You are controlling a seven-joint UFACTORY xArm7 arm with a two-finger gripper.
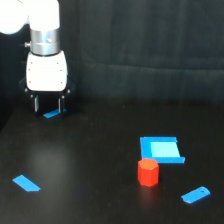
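At the upper left, my gripper (48,104) points downward on the white arm. Its dark fingers stand apart, with nothing visible gripped between them. A red block (148,172) with an angular outline rests on the dark table at the lower right, well away from the gripper. Just behind the block lies a pale square bordered with blue (147,151). The red block stands in front of that square's near edge in this view; whether they touch, I cannot tell.
A blue strip (52,113) lies on the table near the gripper. Other flat blue strips lie at the front left (26,184) and front right (196,195). The middle of the dark table (95,150) is clear; a dark curtain (140,50) hangs behind.
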